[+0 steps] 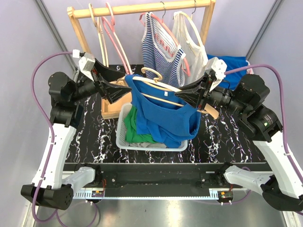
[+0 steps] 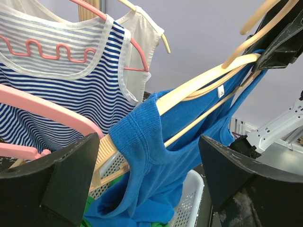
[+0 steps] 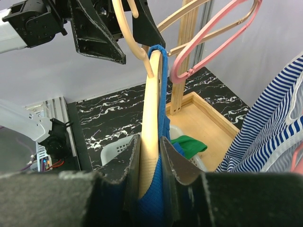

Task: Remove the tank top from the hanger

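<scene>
The blue tank top [image 1: 161, 118] hangs on a light wooden hanger [image 1: 152, 82] above the basket, one strap still around the hanger's left end. In the right wrist view, my right gripper has its fingers closed about the hanger's right end, with blue cloth beside the wood. My left gripper [image 1: 121, 90] is open at the other end. In the left wrist view, the strap [image 2: 139, 132] and hanger end lie between its spread fingers, not gripped.
A pink hanger [image 2: 52, 106] runs close by the left finger. Striped [image 1: 158, 52] and white [image 1: 187, 38] tops hang from the wooden rack [image 1: 137, 8] behind. Below is a white basket [image 1: 120, 139] holding a green cloth [image 1: 135, 130].
</scene>
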